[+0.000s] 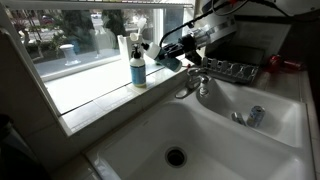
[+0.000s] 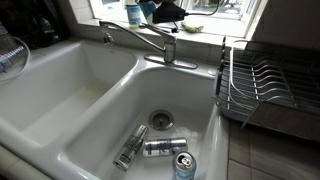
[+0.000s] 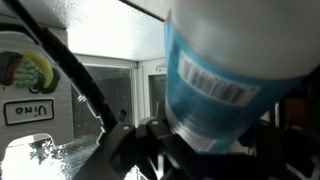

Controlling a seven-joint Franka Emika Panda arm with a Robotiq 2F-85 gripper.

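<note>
A bottle with a blue and white label [image 1: 138, 70] stands upright on the windowsill. Just to its right is my dark gripper [image 1: 160, 52], close to the bottle's upper part. Only the lower ends of the bottle [image 2: 133, 14] and gripper [image 2: 166, 13] show at the top of exterior view 2. A blue label with a barcode [image 3: 212, 88] fills the middle of the wrist view, very near the dark fingers [image 3: 150, 140]. How wide the fingers stand, and whether they touch the bottle, is unclear.
Below the sill is a white double sink [image 1: 150, 130] with a faucet [image 1: 203, 88]. Cans [image 2: 184, 165] lie or stand in one basin. A dish rack [image 2: 265, 85] stands on the counter. The other basin is empty.
</note>
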